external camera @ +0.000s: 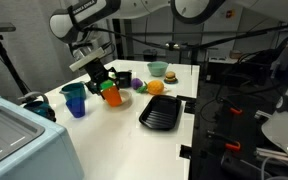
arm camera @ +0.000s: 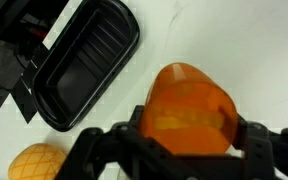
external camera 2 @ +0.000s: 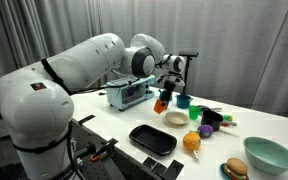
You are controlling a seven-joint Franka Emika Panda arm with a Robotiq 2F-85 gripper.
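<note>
An orange cup (external camera: 113,97) hangs over the white table in exterior view 1, with my gripper (external camera: 106,84) shut on it. Exterior view 2 shows the same orange cup (external camera 2: 161,105) below the arm, behind a pale plate (external camera 2: 177,119). The cup (arm camera: 189,110) fills the middle of the wrist view, between the dark fingers at the bottom edge. Something green shows at the gripper in exterior view 1; what it belongs to is unclear.
A black tray (external camera: 162,113) lies to the right, with an orange fruit (external camera: 155,87) behind it. The blue cup (external camera: 75,99) stands left of the gripper, and a pale blue toaster-like box (external camera: 24,142) fills the front left. The front middle of the table is clear.
</note>
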